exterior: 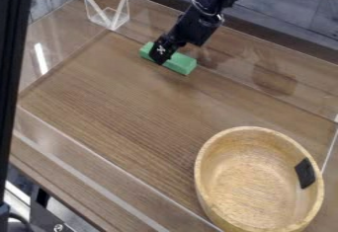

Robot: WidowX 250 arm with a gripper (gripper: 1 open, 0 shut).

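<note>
My black gripper point(161, 51) reaches down from the top centre of the camera view to a green rectangular block point(183, 64) on the wooden table point(126, 117). Its fingertips are low over the left part of the block, covering some of it. The gripper looks open, though the fingers are small and dark; I cannot tell whether they touch the block.
A large round beige bowl point(259, 201) with a dark patch on its rim sits at the lower right. A clear, wire-like holder point(109, 14) stands at the upper left. The middle and left of the table are free.
</note>
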